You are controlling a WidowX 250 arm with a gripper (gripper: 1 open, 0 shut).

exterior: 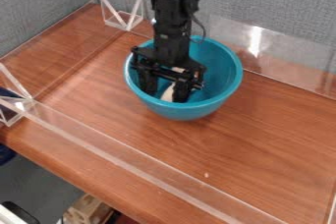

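A turquoise bowl [217, 95] stands on the wooden table toward the back. My black gripper [168, 84] hangs down from the top of the view into the bowl, its fingers low inside it. A small white object [171, 92] shows in the bowl, partly hidden behind the fingers. I cannot tell whether the fingers are closed on it or how far apart they are.
Clear acrylic rails with white brackets [14, 102] run along the table's edges. Grey padded walls rise behind. The right and front of the table [237, 169] are bare wood. A cardboard box [89, 211] sits below the front left edge.
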